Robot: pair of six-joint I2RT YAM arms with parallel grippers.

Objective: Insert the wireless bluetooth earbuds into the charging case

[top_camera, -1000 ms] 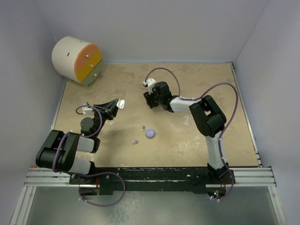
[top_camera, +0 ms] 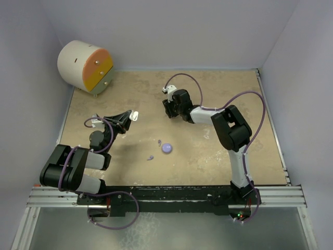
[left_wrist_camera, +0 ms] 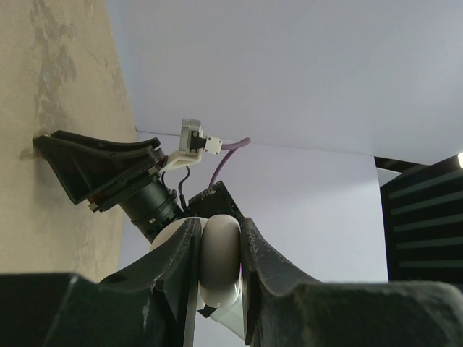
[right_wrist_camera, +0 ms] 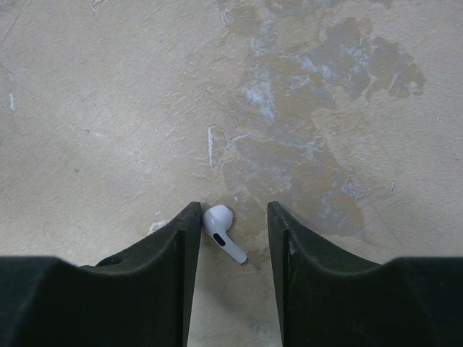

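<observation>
My left gripper [top_camera: 129, 117] is shut on the white charging case [left_wrist_camera: 220, 259], held in the air at the left side of the table. My right gripper [top_camera: 169, 109] is low over the middle back of the table, part open; in the right wrist view a white earbud [right_wrist_camera: 221, 223] lies between its fingertips on the table, beside the left finger. In the top view two small earbud-like pieces [top_camera: 159, 142] lie near a round lilac object [top_camera: 167, 148].
A white cylindrical object [top_camera: 85, 67] with coloured panels stands at the back left. The table's right and front middle are mostly free.
My right gripper has shifted slightly to the right. The left arm and the pieces at the middle front have not moved.
</observation>
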